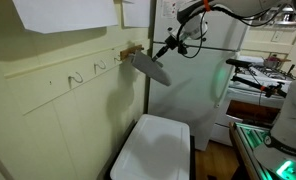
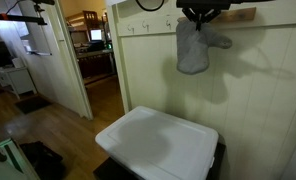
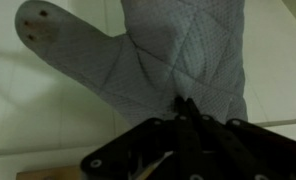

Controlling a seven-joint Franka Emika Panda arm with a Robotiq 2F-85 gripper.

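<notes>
A grey quilted oven mitt (image 2: 196, 50) hangs in front of the wall, its thumb pointing to the right in exterior view 2. My gripper is shut on the mitt's cloth, with the fingertips pressed against its quilted face in the wrist view. In exterior view 1 the mitt (image 1: 151, 68) hangs tilted beside the wooden hook rack (image 1: 131, 51), its upper end close to it. The mitt touches none of the metal hooks to its left.
Below the mitt lies a large white lid or board (image 2: 158, 142) on a dark base. Metal hooks (image 1: 99, 67) line the wall to the left in exterior view 1. A white fridge (image 1: 193, 75) stands behind the arm. The white surface is clear.
</notes>
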